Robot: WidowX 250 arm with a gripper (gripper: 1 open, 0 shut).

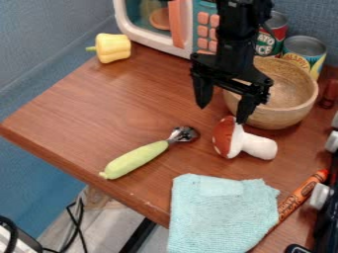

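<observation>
My black gripper (224, 97) hangs over the left part of a wooden bowl (284, 107), its two fingers apart with nothing seen between them. Below it lies a red-and-white toy mushroom (244, 142) on its side. A scoop with a pale green handle (134, 159) lies to the lower left on the wooden table (79, 124).
A toy microwave (165, 20) and cans (303, 52) stand at the back, a yellow pepper (113, 47) at the back left. A light blue cloth (222, 217), a patterned stick (301, 201) and dark bottles crowd the front right. The table's left middle is clear.
</observation>
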